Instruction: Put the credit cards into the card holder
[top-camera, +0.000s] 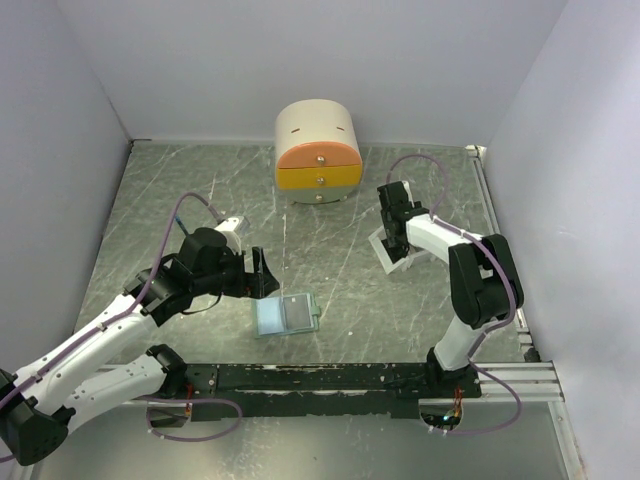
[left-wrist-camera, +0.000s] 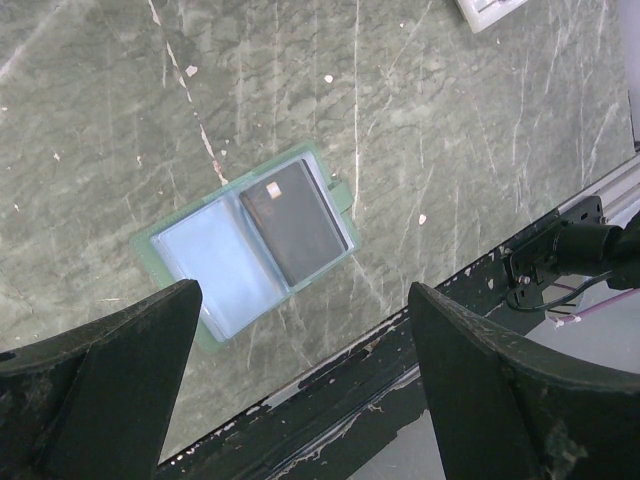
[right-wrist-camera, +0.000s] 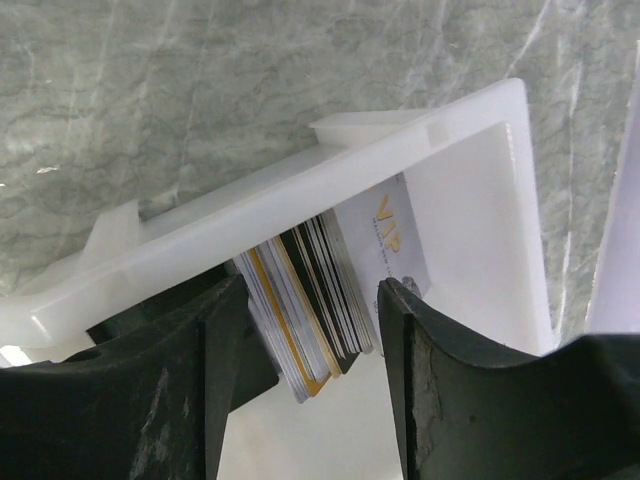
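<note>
A white tray (top-camera: 385, 252) on the right holds a row of cards (right-wrist-camera: 300, 300), some edge-on, one white with "VIP", plus a black one (right-wrist-camera: 160, 330). My right gripper is over the cards, fingers part open on either side of the edge-on stack; whether they touch it is unclear. The card holder (left-wrist-camera: 300, 225), a flat green-edged piece with blue and grey pockets, lies on the table below my left gripper, which is open and empty.
A rounded box with coloured drawers (top-camera: 318, 155) stands at the back centre. The marble table (top-camera: 170, 170) is otherwise clear at the back left and middle. Walls border the sides and back.
</note>
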